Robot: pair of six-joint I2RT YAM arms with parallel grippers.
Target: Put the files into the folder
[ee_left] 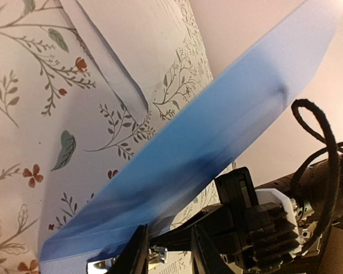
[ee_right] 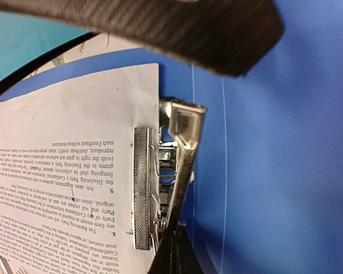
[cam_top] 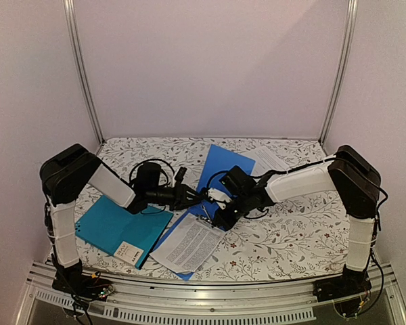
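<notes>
An open blue folder (cam_top: 220, 162) lies mid-table with printed sheets (cam_top: 186, 247) on its lower half, also seen in the right wrist view (ee_right: 63, 171). A metal clip (ee_right: 142, 188) lies along the sheets' edge at the folder's spine, its raised lever (ee_right: 186, 131) above. My right gripper (cam_top: 216, 220) is shut at the clip; whether it holds part of it I cannot tell. My left gripper (cam_top: 196, 198) is beside it over the clip end, its fingers (ee_left: 138, 254) apart, part open.
A teal folder (cam_top: 118, 223) with a label lies at left. More papers (cam_top: 271, 159) lie at back right, partly behind the blue folder. The right front of the table is clear.
</notes>
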